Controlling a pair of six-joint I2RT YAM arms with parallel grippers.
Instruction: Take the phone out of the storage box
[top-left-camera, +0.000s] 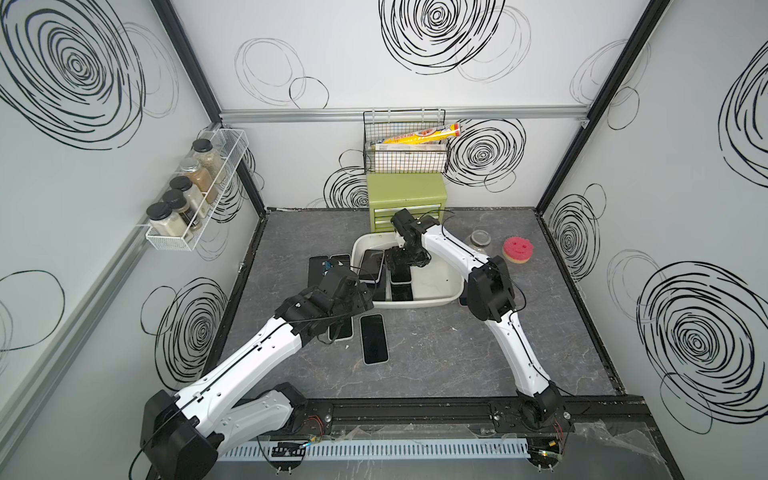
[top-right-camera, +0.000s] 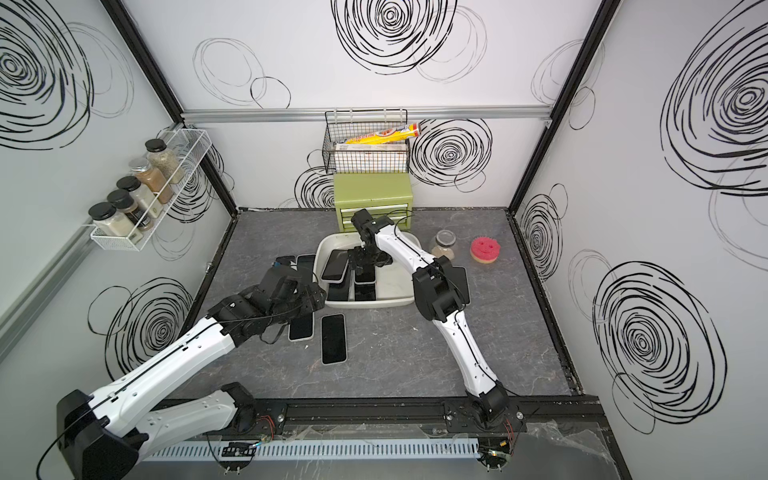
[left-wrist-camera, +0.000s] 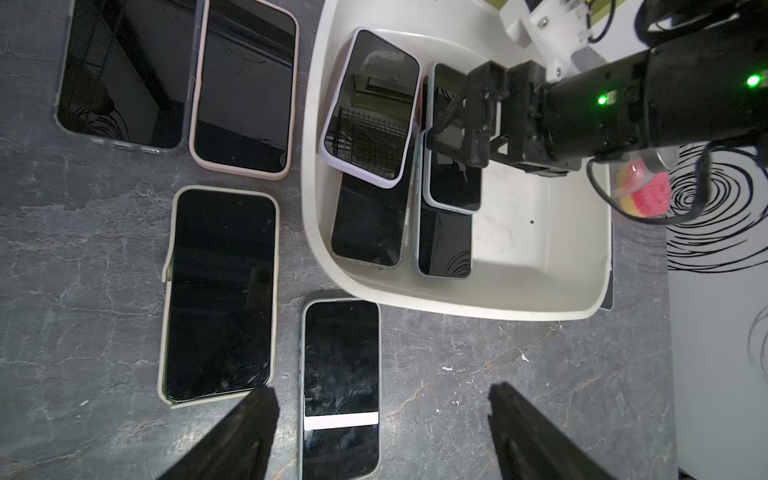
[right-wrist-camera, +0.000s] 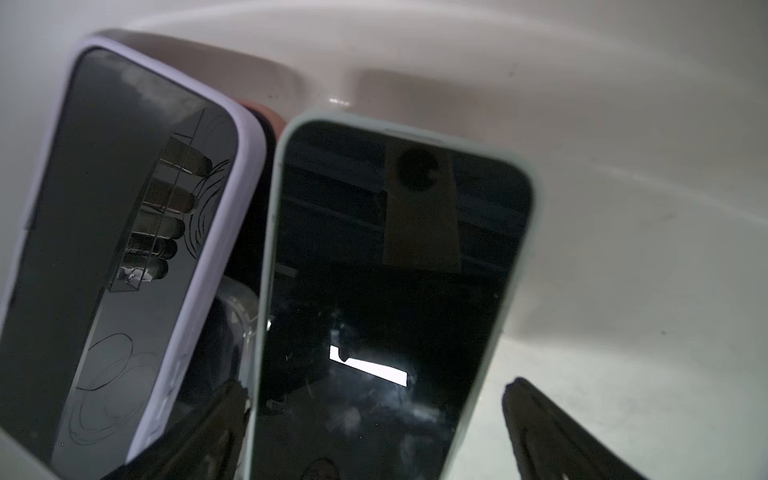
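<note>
The white storage box (left-wrist-camera: 528, 256) holds several phones: a lilac-cased phone (left-wrist-camera: 369, 108), a pale green-cased phone (right-wrist-camera: 384, 304) lying on others, and more beneath. My right gripper is open over the pale green phone, one finger either side of it, low in the box. My left gripper hangs over the table at the box's front-left, open, above a phone (left-wrist-camera: 340, 360) lying outside the box, with nothing visibly held.
More phones (left-wrist-camera: 224, 296) lie left of the box. A green drawer unit (top-left-camera: 406, 188) stands behind; a jar (top-right-camera: 445, 244) and pink sponge (top-left-camera: 517, 249) sit at right. The front-right table is clear.
</note>
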